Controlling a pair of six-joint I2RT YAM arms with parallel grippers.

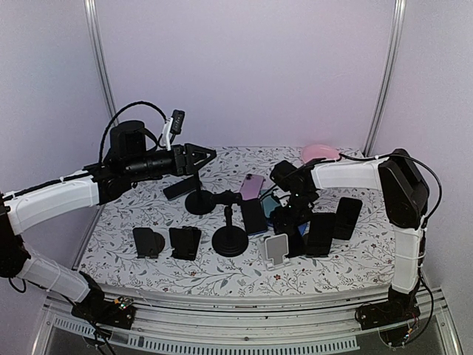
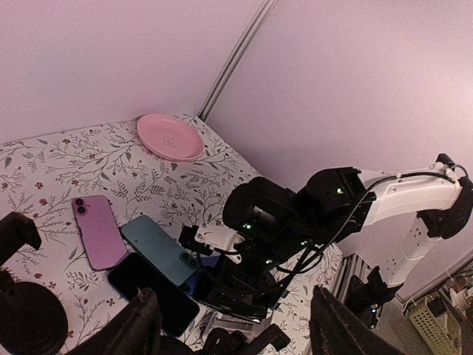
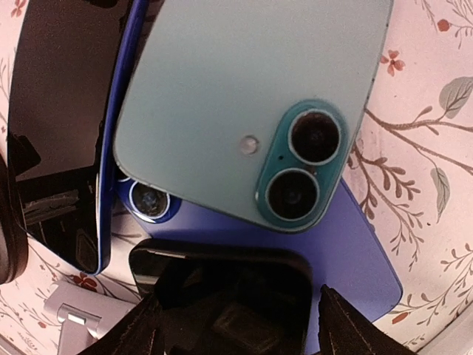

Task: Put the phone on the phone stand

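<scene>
In the right wrist view a black phone (image 3: 236, 288) lies partly on a blue phone (image 3: 362, 259), near a teal phone (image 3: 251, 89) with two lenses. My right gripper is low over the black phone, its fingers apart; one finger (image 3: 140, 329) overlaps the phone's left part. Whether either finger touches it, I cannot tell. A white phone stand (image 1: 276, 250) is just in front of this gripper; black stands (image 1: 230, 241) are farther left. My left gripper (image 1: 199, 156) is open and empty, high above the table's left side.
A purple phone (image 1: 252, 186) and another dark phone (image 1: 253, 217) lie left of the right gripper. Upright black slabs (image 1: 320, 234) crowd its right side. A pink plate (image 1: 320, 152) is at the back. The table's front strip is clear.
</scene>
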